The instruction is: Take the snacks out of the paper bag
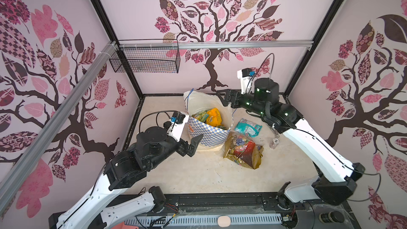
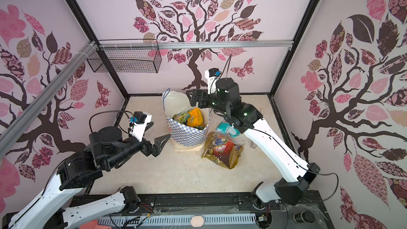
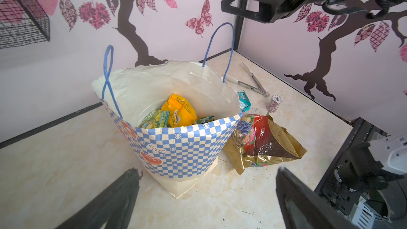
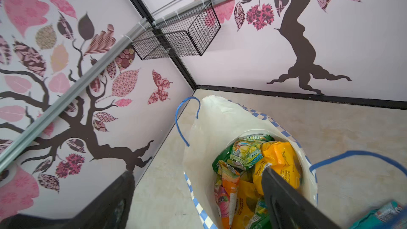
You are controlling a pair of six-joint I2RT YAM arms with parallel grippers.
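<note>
The paper bag (image 3: 182,157), white with a blue checked front, stands upright with its mouth open. Inside lie a yellow pack (image 4: 282,161), a green tea snack pack (image 4: 248,150) and an orange pack (image 4: 227,193). To the bag's right on the table are a gold and red snack pack (image 1: 243,150) and a teal pack (image 1: 248,127). My right gripper (image 1: 224,96) hangs open above the bag's right rear side. In front of the bag, toward its left, my left gripper is open with nothing between its fingers.
Metal tongs (image 3: 252,84) and a small patterned jar (image 3: 274,103) rest at the table's right. Blue handles (image 3: 232,38) stick up from the bag. A wire basket (image 1: 146,59) hangs on the back left wall. The front table is clear.
</note>
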